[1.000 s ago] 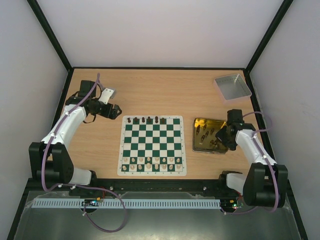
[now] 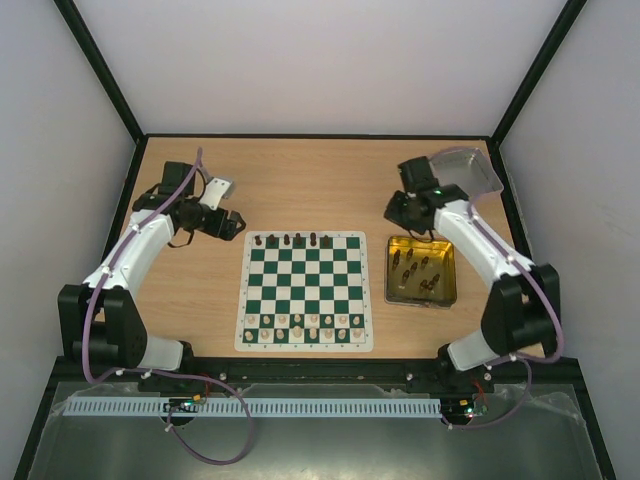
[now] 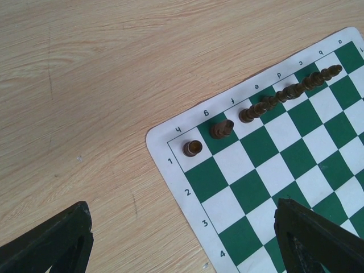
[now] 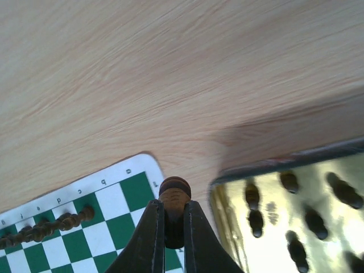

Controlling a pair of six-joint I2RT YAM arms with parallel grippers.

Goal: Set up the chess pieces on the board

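Observation:
The green-and-white chess board (image 2: 306, 275) lies mid-table. Light pieces (image 2: 297, 332) fill its two near rows. Dark brown pieces (image 3: 222, 129) stand in a line along the far row, whose two right-hand squares are bare. My right gripper is shut on a dark brown chess piece (image 4: 175, 190), held between the tray and the board's far right corner; its type is unclear. Left of the board my left gripper (image 2: 233, 226) is stretched open, its fingers (image 3: 62, 239) wide apart and nothing between them. More dark pieces (image 4: 315, 222) lie in the golden tray (image 4: 230, 227).
Right of the board sits the golden tray, its raised rim beside the right arm. A clear empty bin (image 2: 468, 165) stands at the back right, partly behind that arm. Wide bare table (image 2: 300, 185) stretches behind the board.
My right gripper has risen out of the tray's right side and swung left and back, carrying the brown piece. The left arm has barely shifted.

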